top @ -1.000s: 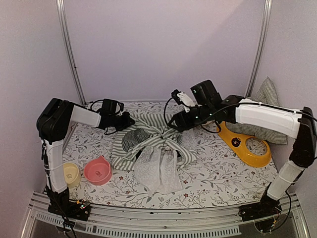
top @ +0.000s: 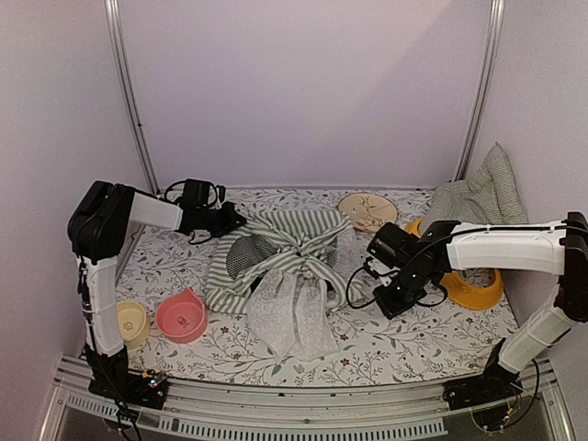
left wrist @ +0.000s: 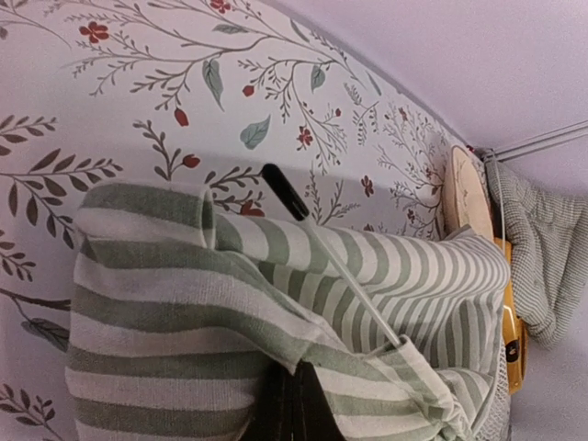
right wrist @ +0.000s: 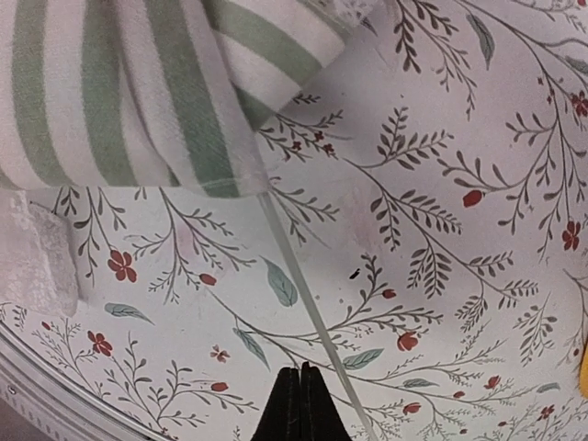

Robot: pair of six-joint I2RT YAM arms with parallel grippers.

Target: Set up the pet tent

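The green-striped tent fabric [top: 322, 225] lies collapsed mid-table, with mesh and a white lace panel [top: 289, 326]. In the left wrist view a pale rod [left wrist: 354, 289] with a black tip sticks out of a fabric sleeve. My left gripper is shut at the striped cloth at the back left; whether cloth is between its fingers is unclear. In the right wrist view the other end of the same pale rod [right wrist: 303, 285] runs from the striped fabric across the table. My right gripper is low beside this rod, fingertips close together, apparently nothing between them.
A pink bowl [top: 181, 322] and a cream bowl [top: 131, 326] stand at the front left. A round wooden board [top: 366, 209] lies at the back. A yellow feeder [top: 473, 294] and a grey cushion [top: 496, 188] are at the right. The front right of the table is mostly clear.
My right gripper has moved down and toward the front right, from over the fabric to beside its right edge. The left arm has shifted very slightly.
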